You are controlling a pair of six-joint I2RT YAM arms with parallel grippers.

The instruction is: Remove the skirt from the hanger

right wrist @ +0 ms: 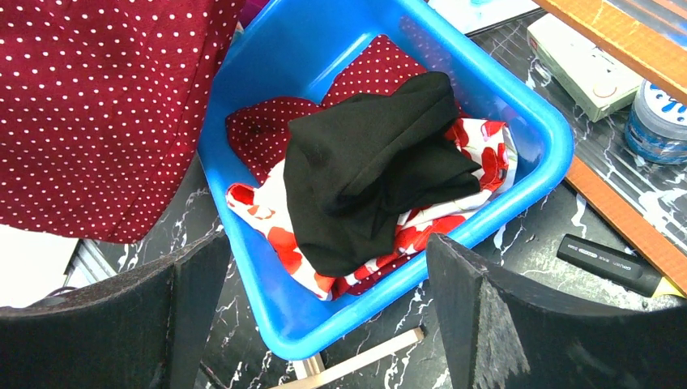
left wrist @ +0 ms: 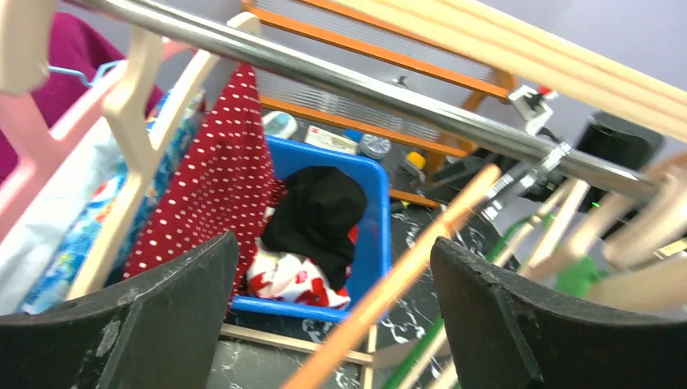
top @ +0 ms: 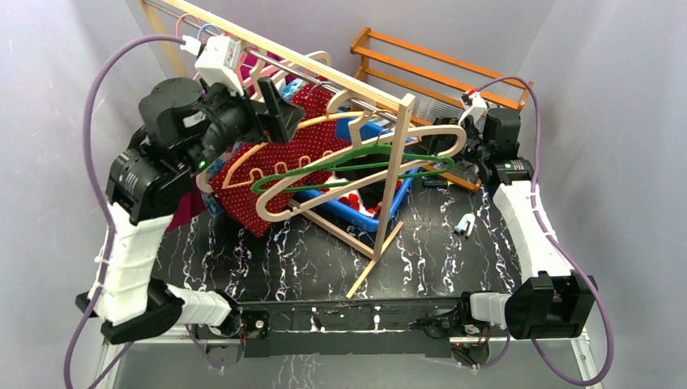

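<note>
A dark red skirt with white dots (top: 263, 186) hangs among the garments on the rack's left part; its edge (left wrist: 212, 166) shows in the left wrist view. A yellow-orange hanger (top: 324, 119) crosses in front of it in the top view. In the left wrist view, an orange bar (left wrist: 417, 255) runs blurred across the gap of my left gripper. That gripper is open beside the rail, with no cloth between its fingers. My right gripper is open and empty above the blue bin (right wrist: 389, 312); hanging dotted cloth (right wrist: 105, 113) shows upper left.
Wooden hangers and a green hanger (top: 308, 174) hang around the rack's right post (top: 393, 174). Inside the bin lie black cloth (right wrist: 377, 170) and red-patterned cloth. An orange wooden rack (top: 437, 61) stands behind. Bare dark table lies in front.
</note>
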